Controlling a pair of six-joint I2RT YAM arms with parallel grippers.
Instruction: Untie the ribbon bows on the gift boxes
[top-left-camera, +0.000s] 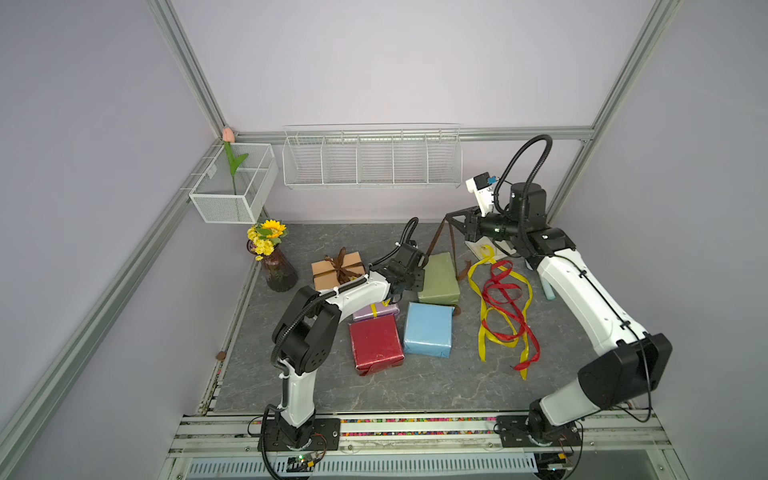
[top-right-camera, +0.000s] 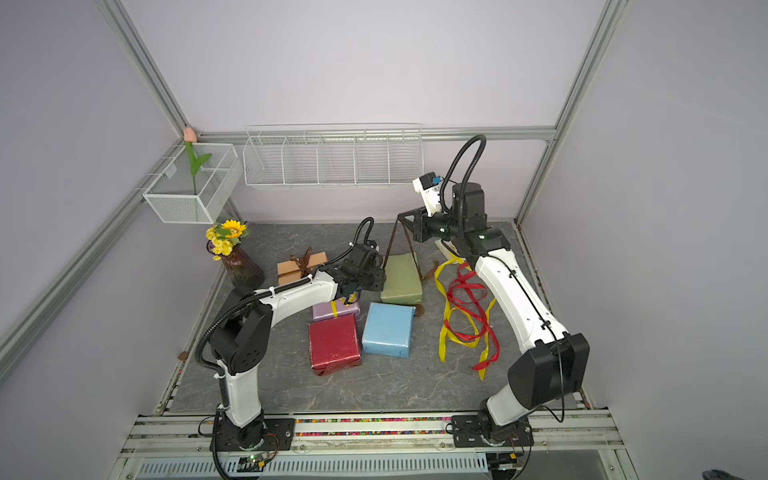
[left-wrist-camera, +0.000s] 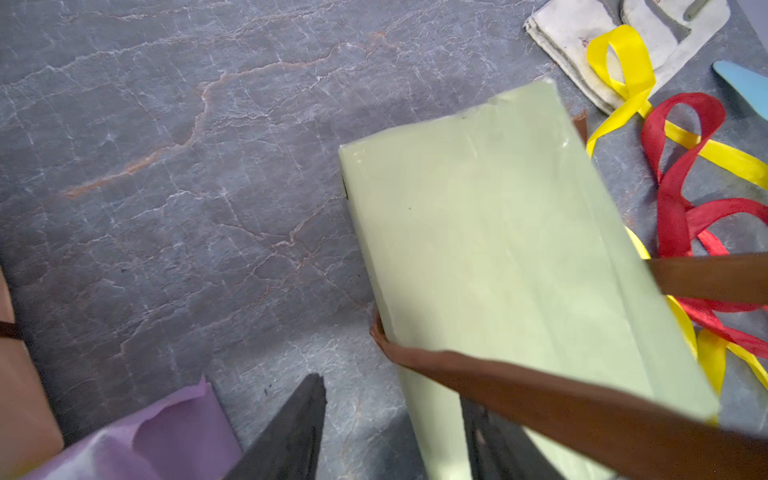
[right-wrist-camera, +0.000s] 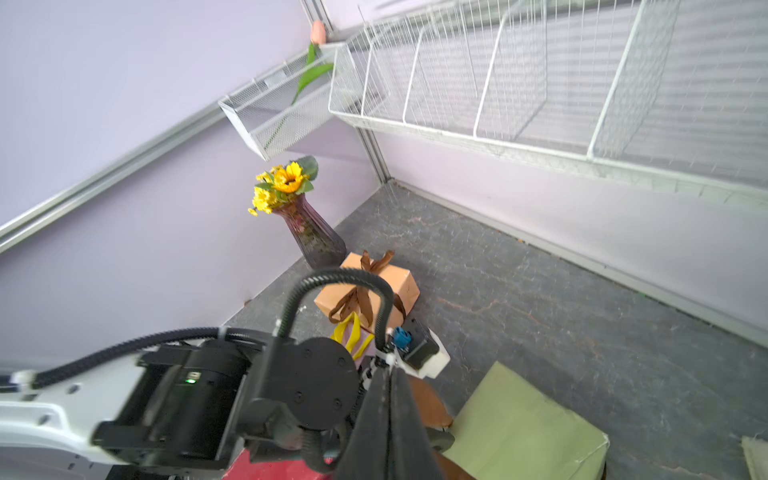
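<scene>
A long brown ribbon (left-wrist-camera: 560, 400) runs from the sides of the green box (top-left-camera: 438, 280) up to my right gripper (top-left-camera: 452, 217), raised above it and shut on the ribbon. My left gripper is open beside the green box's left side. The peach box (top-left-camera: 328, 276) has a brown bow (top-left-camera: 344, 268). The lilac box (top-right-camera: 328, 312) with yellow ribbon is partly hidden by the left arm. The red box (top-left-camera: 376, 344) and blue box (top-left-camera: 428, 328) show no bows.
Loose yellow (top-left-camera: 482, 344) and red (top-left-camera: 528, 336) ribbons lie on the right, near gloves and a blue tool (left-wrist-camera: 740, 84). A flower vase (top-left-camera: 280, 273) stands at left; wire baskets hang on the back wall. The front strip of table is clear.
</scene>
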